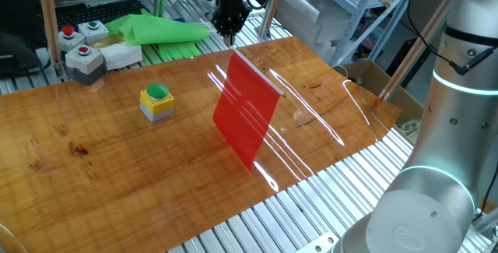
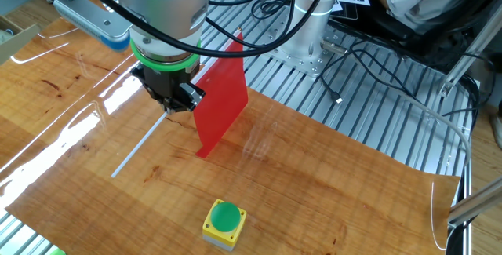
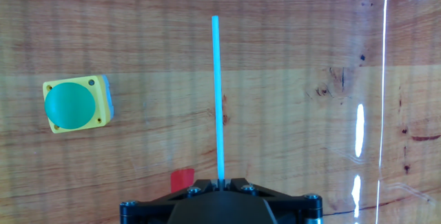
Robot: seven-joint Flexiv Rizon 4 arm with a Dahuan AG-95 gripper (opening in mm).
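Note:
A red flag (image 1: 247, 111) hangs from a thin white rod (image 1: 261, 74) in exterior view 1. My gripper (image 1: 230, 43) is at the rod's far side there, shut on it. The bare part of the rod (image 2: 140, 146) slants down-left from my gripper in exterior view 2, while the red sheet hangs on the other side. From the wrist, the rod (image 3: 218, 100) juts straight ahead between the fingers, and only a small red corner of the flag (image 3: 182, 180) shows. Whether the flag's lower edge touches the table cannot be told.
A yellow box with a green button (image 1: 157, 101) stands apart from the flag on the wooden table (image 1: 93, 175). Button boxes (image 1: 84, 60) and green cloth (image 1: 159, 29) lie at the back left. Table space around the green button is clear.

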